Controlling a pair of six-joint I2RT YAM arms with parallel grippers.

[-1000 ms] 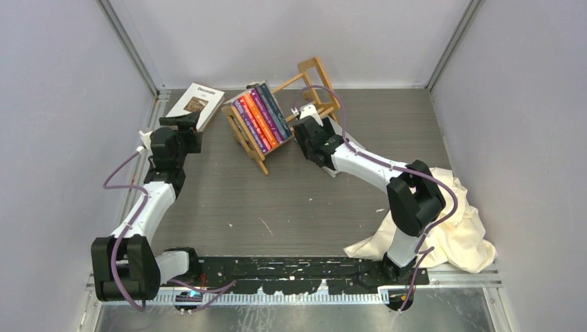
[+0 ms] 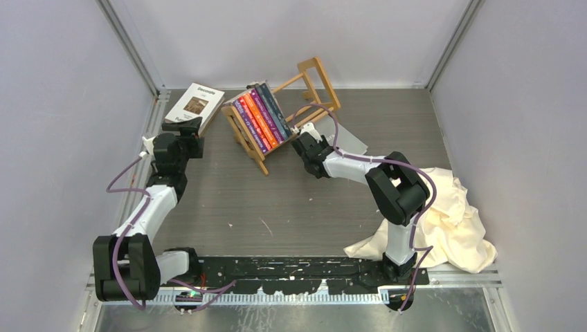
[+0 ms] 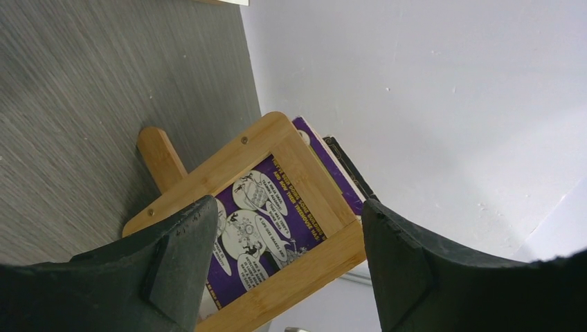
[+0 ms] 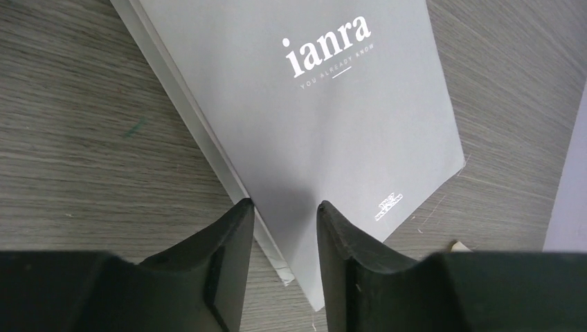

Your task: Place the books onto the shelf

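A wooden rack [image 2: 311, 64] stands at the back centre with several books [image 2: 259, 117] in its left end; the left wrist view shows its end frame [image 3: 304, 173] with a purple book [image 3: 263, 214] behind it. A white book [image 2: 194, 104] lies at back left. My left gripper [image 2: 183, 131] is open beside it, fingers empty in its wrist view. At the rack's right lies a grey "ianra" book [image 4: 353, 117]. My right gripper is part open, low at its long edge; whether the fingers touch it is unclear.
A cream cloth [image 2: 450, 228] is heaped at front right. The grey floor is clear at front centre. Walls enclose the back and sides.
My right arm has shifted left and slightly down in the top view, its gripper lower along the grey book. The left arm has moved very slightly.
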